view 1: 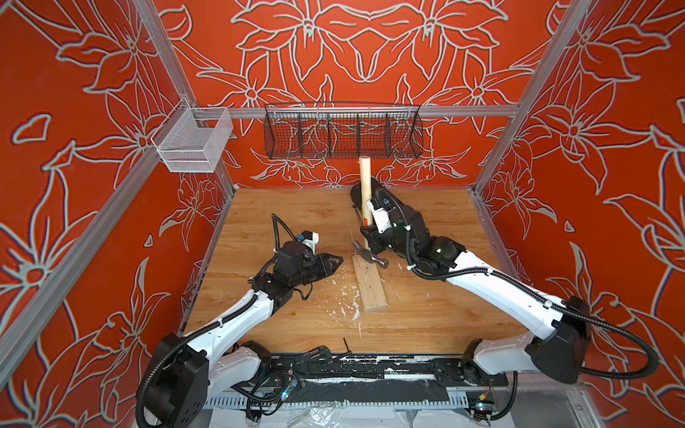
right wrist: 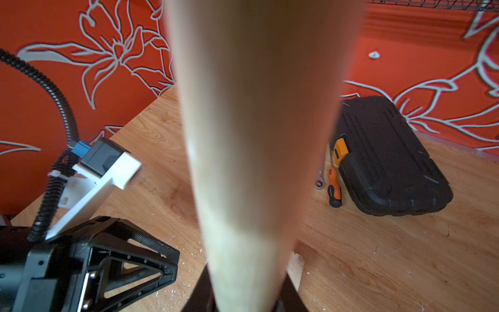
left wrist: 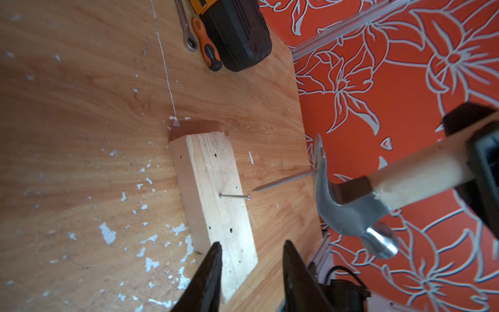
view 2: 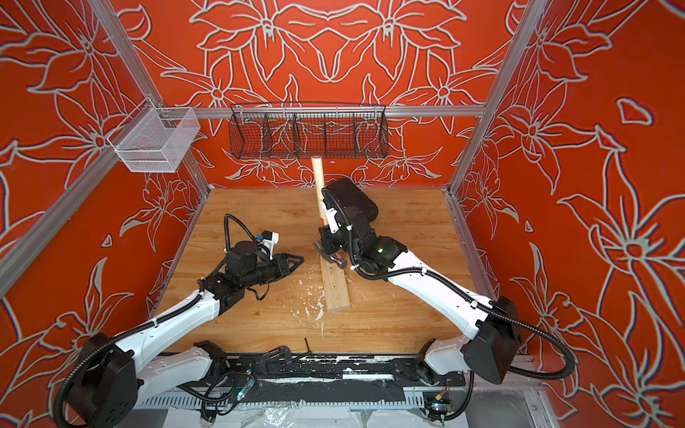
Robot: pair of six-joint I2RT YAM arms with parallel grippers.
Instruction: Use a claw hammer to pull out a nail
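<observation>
A pale wooden board lies on the table with a thin nail standing out of its top face. My right gripper is shut on the wooden handle of the claw hammer, which stands steeply upright in the right wrist view. Its metal head hangs above the board and to one side of that nail. From the claw juts a straight pointed metal piece, apparently another nail. To the left of the board, my left gripper is open, its fingers apart and empty.
Toward the back lie a black case, an orange-handled screwdriver and a wrench. White chips litter the table beside the board. A black wire basket hangs at the back; table on the left is clear.
</observation>
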